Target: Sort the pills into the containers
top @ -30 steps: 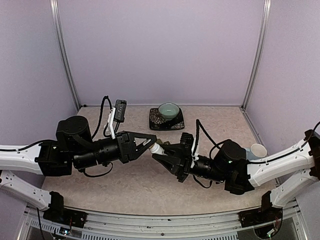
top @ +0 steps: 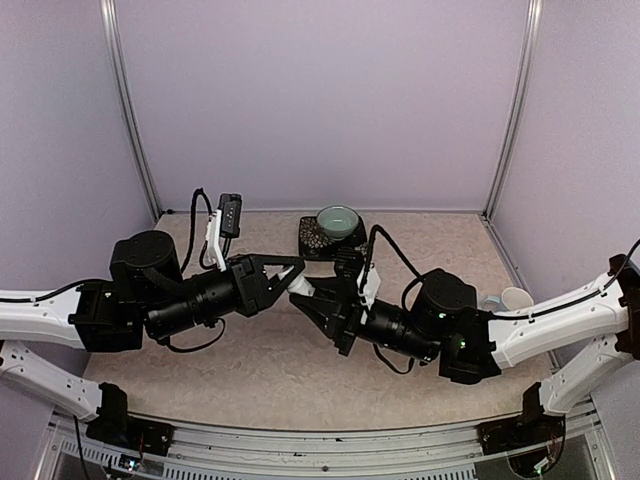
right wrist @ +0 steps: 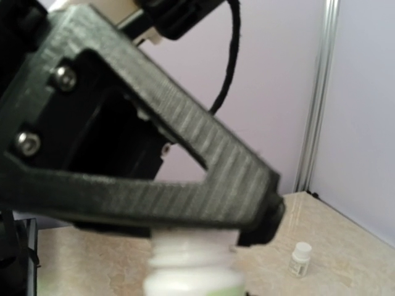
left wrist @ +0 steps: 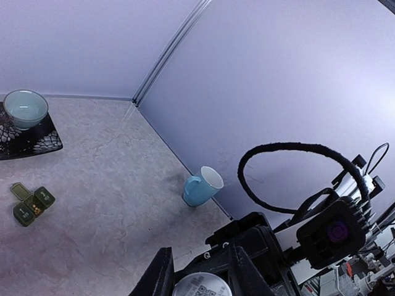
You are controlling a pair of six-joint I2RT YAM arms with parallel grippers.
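A white pill bottle (top: 301,287) is held above the table between the two arms, with my right gripper (top: 303,290) shut on it. At the bottle's top end, my left gripper (top: 296,272) is shut on a white cap (left wrist: 201,285), whose round face shows low in the left wrist view. The bottle's ridged neck (right wrist: 192,250) appears close up in the right wrist view, partly behind a black finger (right wrist: 185,139) of the other gripper. A small green pill box with several compartments (left wrist: 33,206) lies on the table. The right gripper's fingers are out of its own wrist view.
A pale green bowl (top: 338,221) rests on a dark patterned tray (top: 313,240) at the back. Near the right wall stands a light blue mug (left wrist: 200,188). Another small white bottle (right wrist: 300,258) stands upright on the table. Open table lies in front of the arms.
My right gripper has shifted left and up in the top view with the bottle. The left gripper has drifted slightly left, and both stay close together.
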